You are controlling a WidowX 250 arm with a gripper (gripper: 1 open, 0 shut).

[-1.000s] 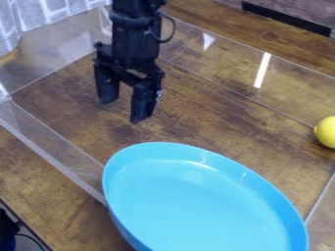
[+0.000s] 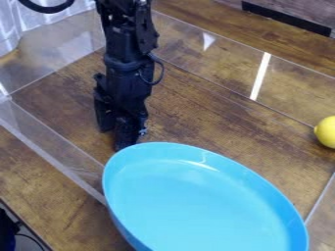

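My gripper (image 2: 120, 120) hangs low over the wooden table on the left side, just above and behind the blue tray. Its dark fingers point down; their spacing and anything between them are hard to make out against the dark body. A large light blue oval tray (image 2: 203, 201) fills the lower right of the view.
A yellow round object (image 2: 326, 132) sits at the right edge. Clear plastic walls (image 2: 39, 144) border the work area on the left. The wooden surface (image 2: 222, 127) between the gripper and the yellow object is bare.
My gripper has moved left and downward toward the front, closer to the blue tray's rear rim. The tray and yellow object have stayed in place.
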